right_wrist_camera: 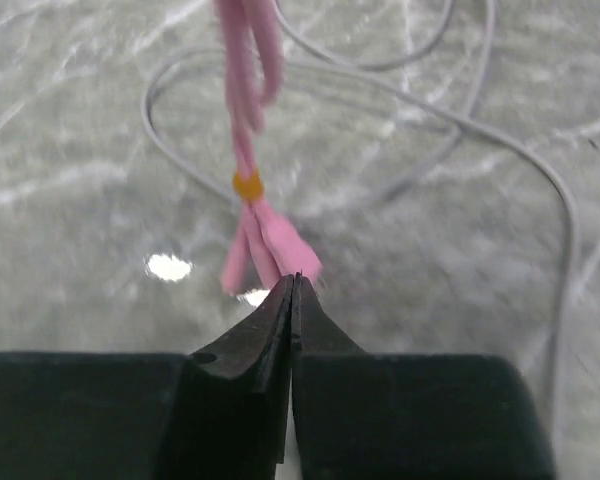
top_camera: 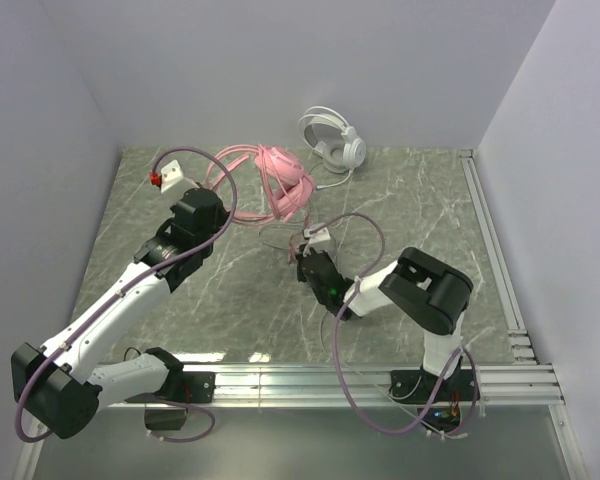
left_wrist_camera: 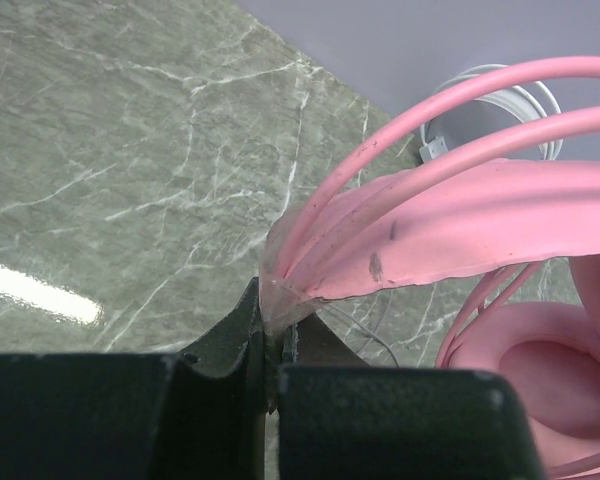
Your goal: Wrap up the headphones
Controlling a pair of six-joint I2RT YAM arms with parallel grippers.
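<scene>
Pink headphones hang from my left gripper, which is shut on their band with their thin pink frame arches over it. The pink earcups show at lower right of the left wrist view. A pink cable bundle with an orange band dangles below the headphones, above thin grey cable loops on the marble. My right gripper sits low beneath them, its tips just at or in front of the bundle's lower end; whether they grip it is unclear, and the fingertips look nearly together.
White headphones stand at the back right of the marble board against the back wall. Walls bound the back and both sides. The board's right part and front left are mostly clear; grey cable runs toward the front edge.
</scene>
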